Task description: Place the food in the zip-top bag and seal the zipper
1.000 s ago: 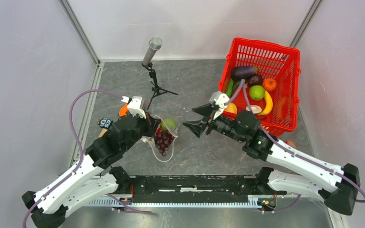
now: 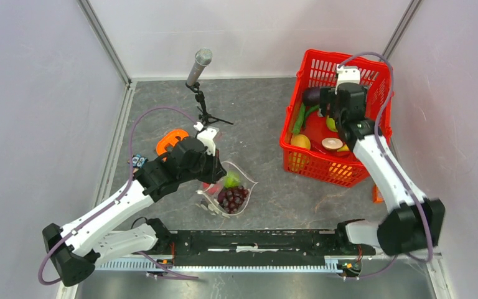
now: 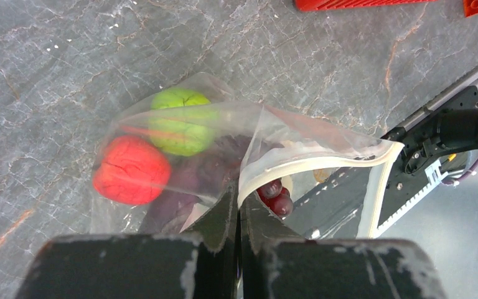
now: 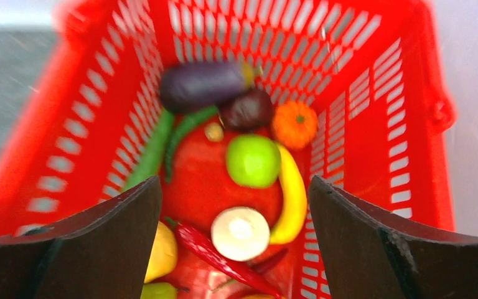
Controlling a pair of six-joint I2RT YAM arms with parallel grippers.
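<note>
A clear zip top bag (image 3: pixel 323 134) hangs with its mouth gaping, and my left gripper is shut on its rim. Inside it lie dark red grapes (image 2: pixel 232 199), a green round food (image 3: pixel 183 121) and a red one (image 3: pixel 132 170). Above the red basket (image 4: pixel 411 124) is my right gripper, open, with nothing between its fingers. Below it in the basket I see a green apple (image 4: pixel 253 161), a pale round slice (image 4: pixel 240 233), a banana (image 4: pixel 291 199), an eggplant (image 4: pixel 202 86), a small pumpkin (image 4: pixel 294 125) and a red chili (image 4: pixel 224 261).
A microphone on a small stand (image 2: pixel 201 87) rises at the back of the table. Near the left arm lies an orange object (image 2: pixel 172 141). Bare grey tabletop (image 2: pixel 261 124) separates the bag from the basket.
My right gripper has swung from beside the bag to over the basket. The left gripper, keeping hold of the bag, has shifted right, and the bag's mouth has spread wider.
</note>
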